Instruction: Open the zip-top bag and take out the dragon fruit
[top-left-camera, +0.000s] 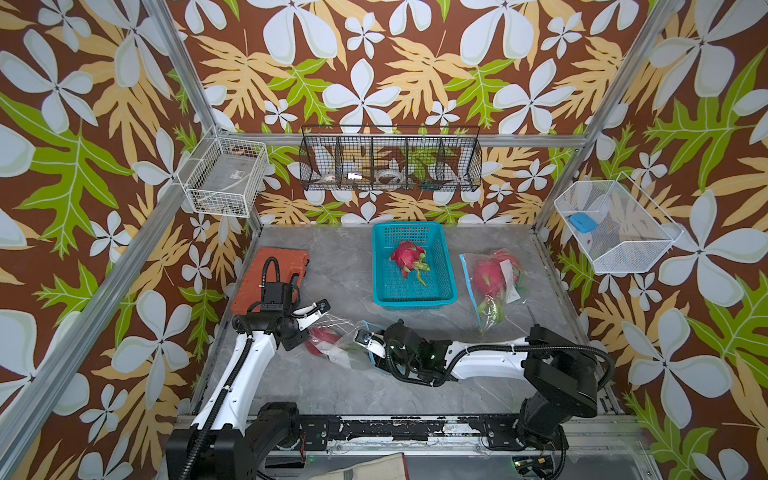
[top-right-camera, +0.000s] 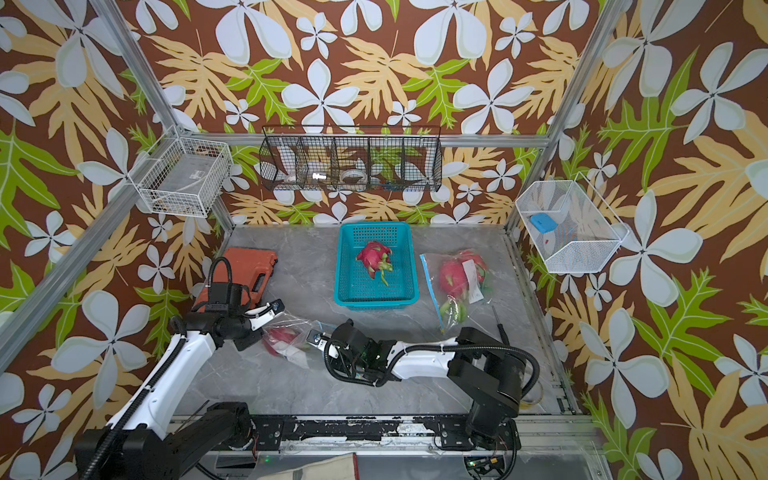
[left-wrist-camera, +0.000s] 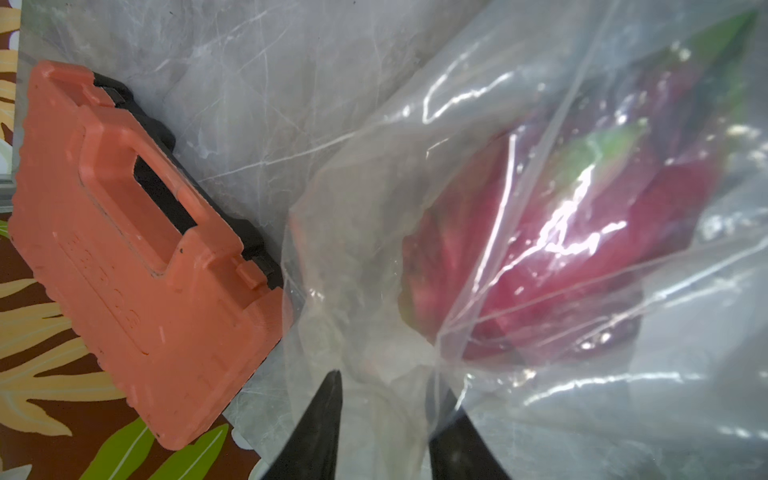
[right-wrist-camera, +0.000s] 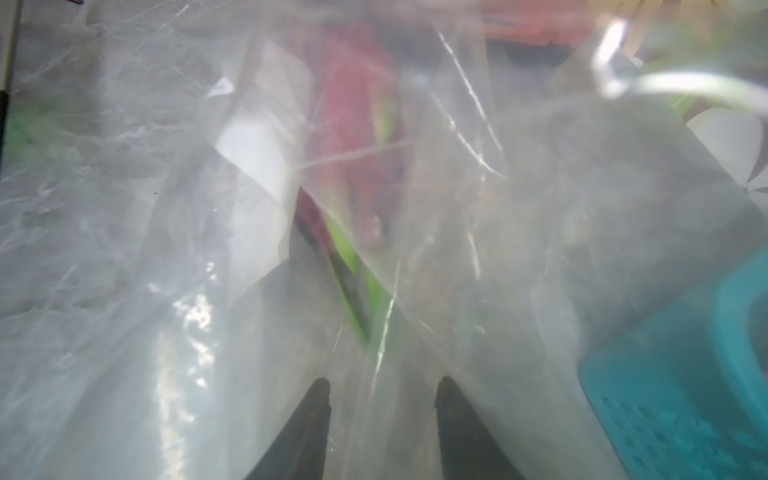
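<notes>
A clear zip top bag (top-left-camera: 342, 355) lies between my two grippers on the grey table, with a pink dragon fruit (top-left-camera: 321, 339) inside at its left end. Close up in the left wrist view, shiny film covers the fruit (left-wrist-camera: 552, 240). My left gripper stands open at that end, with clear film around and between its fingers. My right gripper is open too, at the bag's right end, and hazy film fills its view. Through the film show the fruit (right-wrist-camera: 352, 120) and a white label (right-wrist-camera: 260, 152). The right arm hides part of the bag's mouth.
A teal basket (top-left-camera: 384, 284) behind holds another dragon fruit (top-left-camera: 409, 256). To its right lies a second bag (top-left-camera: 489, 284) with fruit. An orange case (left-wrist-camera: 120, 264) sits beside the left gripper. Bare table lies left of the basket.
</notes>
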